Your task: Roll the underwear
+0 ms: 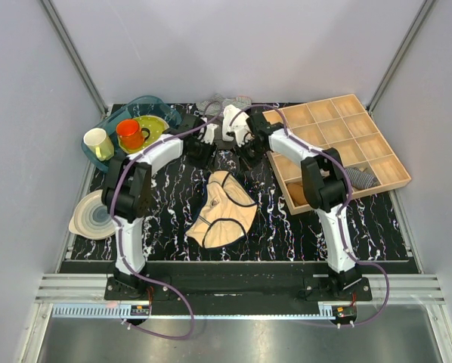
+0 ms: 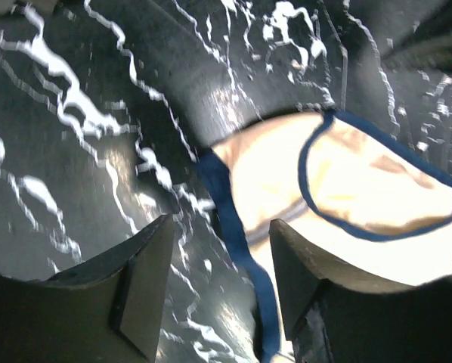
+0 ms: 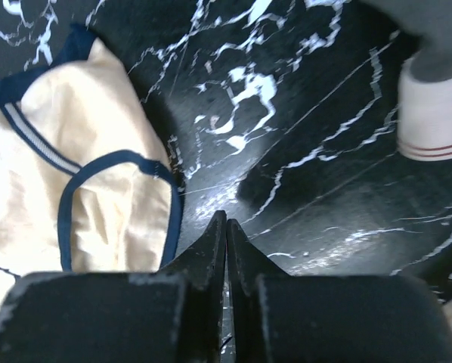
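Cream underwear (image 1: 227, 212) with navy trim lies on the black marbled tabletop, one corner pointing towards the back wall. Its navy waistband edge runs beneath my left gripper, whose fingers are parted over the cloth with no fabric seen caught. From above, this gripper (image 1: 211, 168) is close to the underwear's back left corner. On the other side, my right gripper has its fingertips together, and nothing shows between them. The underwear (image 3: 97, 166) is left of those fingertips in the right wrist view, apart from them.
A divided wooden tray (image 1: 333, 130) stands at the right, near my right arm. Behind the left arm is a teal basket (image 1: 145, 103) with mugs. Pale lids (image 1: 94, 218) lie at the left. Folded cloths (image 1: 233, 100) are at the back. Free tabletop surrounds the underwear's front.
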